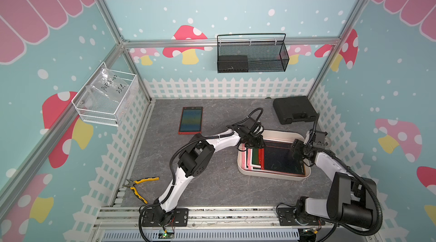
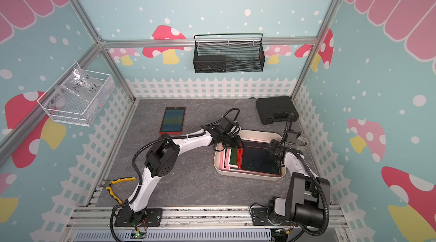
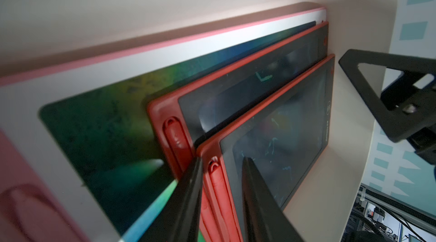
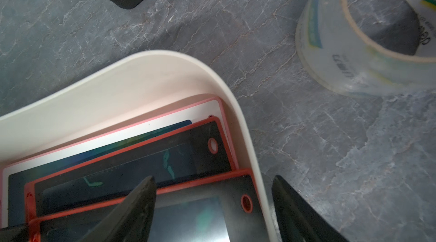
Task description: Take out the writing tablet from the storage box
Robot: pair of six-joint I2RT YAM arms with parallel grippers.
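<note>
The beige storage box (image 1: 273, 176) holds several flat writing tablets. Uppermost are two dark tablets with red frames, a front one (image 3: 290, 137) overlapping one behind it (image 3: 272, 67); a white-faced tablet with pink edging (image 4: 113, 133) lies under them. My left gripper is in the box at its left part, fingers parted, over the red end of the front tablet. At the right end of the box, my right gripper is open above the front tablet's corner, one finger (image 4: 295, 212) outside the rim. Contact with the tablets cannot be told.
A red-framed tablet (image 1: 190, 120) lies on the table at back left. Behind the box sits a black case (image 1: 295, 109); a clear tape roll (image 4: 363, 37) stands just right of the box. Yellow-handled pliers (image 1: 138, 187) lie front left. The table's left middle is clear.
</note>
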